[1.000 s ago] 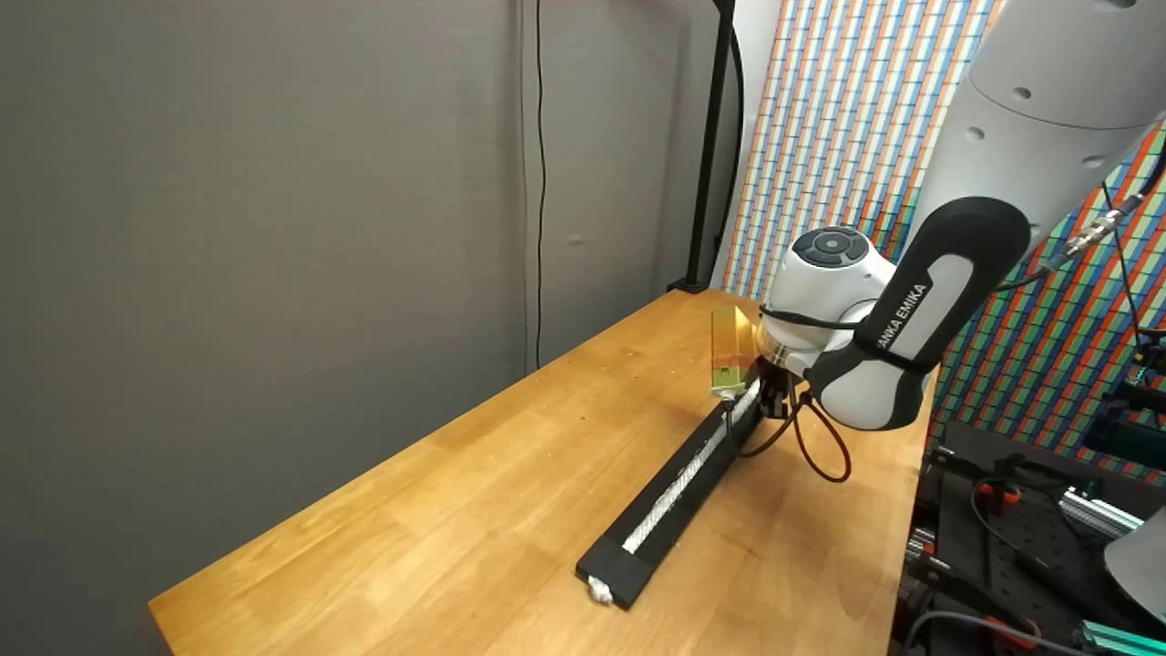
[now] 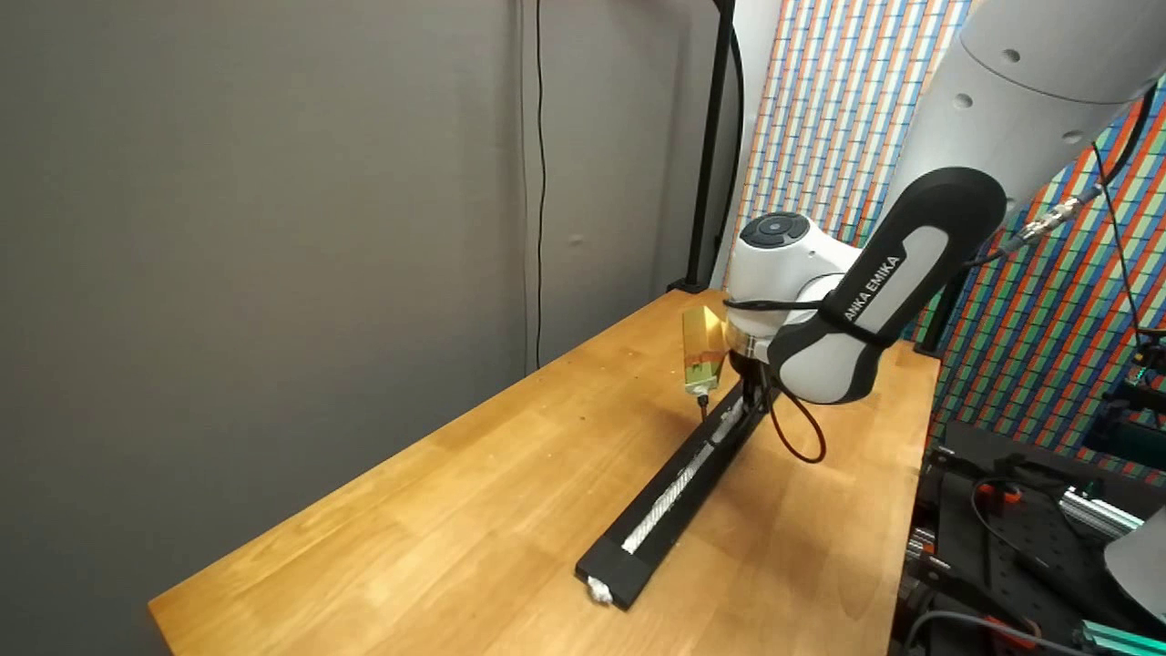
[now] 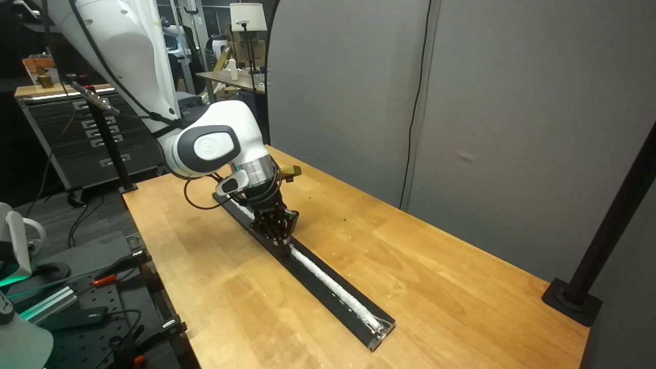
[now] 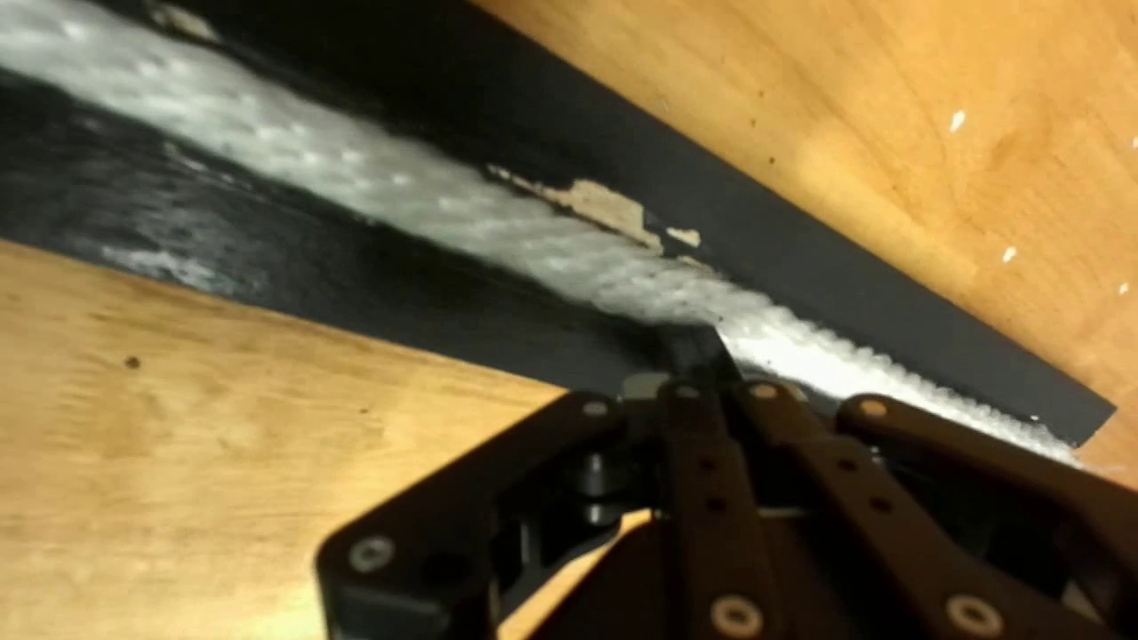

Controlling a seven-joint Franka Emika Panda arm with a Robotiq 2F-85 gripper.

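Observation:
A white braided rope (image 4: 427, 197) lies along the groove of a long black channel (image 4: 747, 219) on the wooden table. Near the far end of the channel (image 3: 332, 301) in exterior view 2, the rope (image 3: 341, 295) runs exposed in the groove. My gripper is shut, its fingertips at the rope's lower edge over the channel. Nothing shows between its fingers. In exterior view 2 the gripper (image 3: 284, 249) points down onto the channel, partway along it. Whether the tips press on the rope or only rest beside it, I cannot tell.
The wooden table (image 2: 470, 492) is bare on both sides of the channel. A grey wall (image 2: 328, 219) stands along one side. Black posts (image 3: 575, 289) rise at the table's corners. A cable (image 2: 809, 437) loops beside the wrist.
In exterior view 1 the arm and wrist have moved left and a little upward in the picture, over the channel. The channel lies where it was.

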